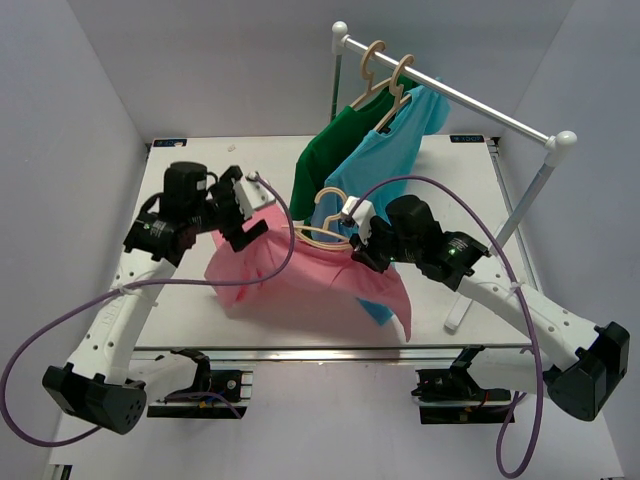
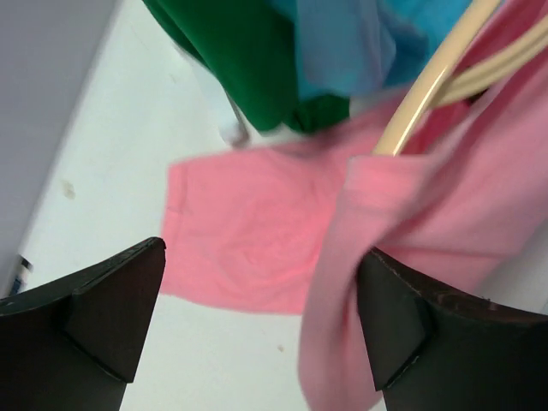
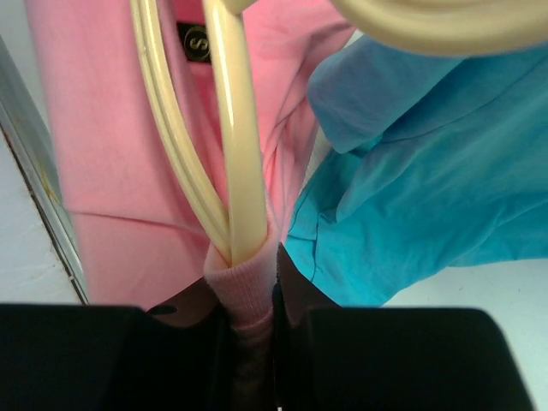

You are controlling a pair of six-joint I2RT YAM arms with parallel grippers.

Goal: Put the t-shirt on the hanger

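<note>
The pink t-shirt droops between my two arms over the table. A cream hanger sits in its neck, the hook standing up. In the right wrist view, pink cloth is bunched around the hanger's end, and my right gripper is shut on that cloth. My left gripper is open; a fold of the shirt lies against the inner side of its right finger. The hanger's other arm enters the cloth there. A black label shows on the shirt.
A white rack holds a green shirt and a blue shirt on hangers behind my grippers. The blue one hangs close to my right gripper. The table's left back part is bare.
</note>
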